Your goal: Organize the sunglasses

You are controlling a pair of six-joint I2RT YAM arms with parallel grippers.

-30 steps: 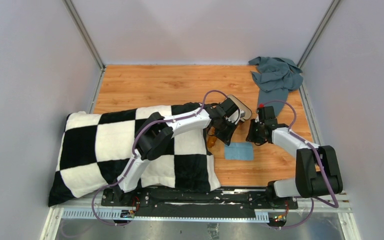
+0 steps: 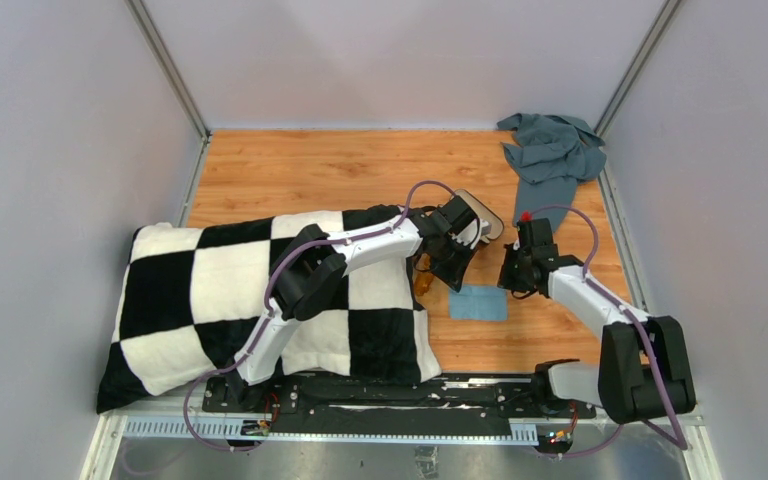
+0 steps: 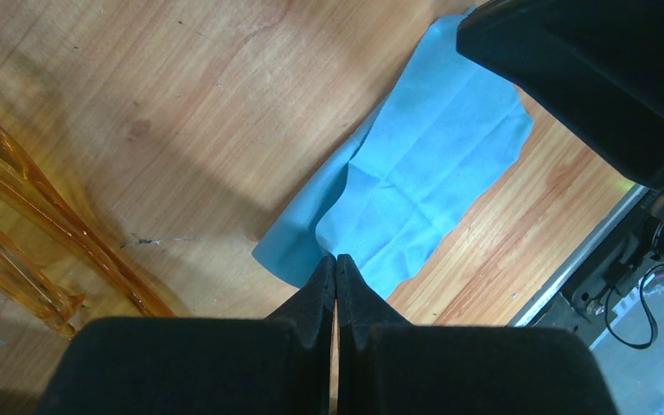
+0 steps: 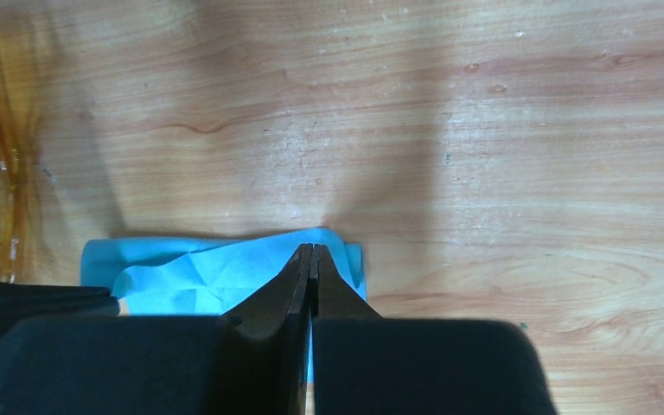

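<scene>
A small blue cloth [image 2: 478,303] lies on the table between my grippers. At its left end, my left gripper has its fingertips together on the edge of the upper layer; whether cloth is pinched there cannot be made out. Along the right side, my right gripper is shut with nothing between its fingers. The cloth's raised upper corner [image 4: 324,235] sits outside those fingers, just beyond their tips. Amber sunglasses [image 2: 423,283] lie left of the cloth, partly hidden by the left arm in the top view.
A pale case with a dark rim [image 2: 487,213] stands behind the left gripper. A checkered blanket [image 2: 240,280] covers the left side. Crumpled grey-blue fabric [image 2: 550,150] lies at the back right. Bare table [image 4: 519,173] shows right of the cloth.
The right gripper has shifted slightly right. Its fingers closed at the blue cloth's raised upper corner but didn't catch it. The left gripper looks unmoved.
</scene>
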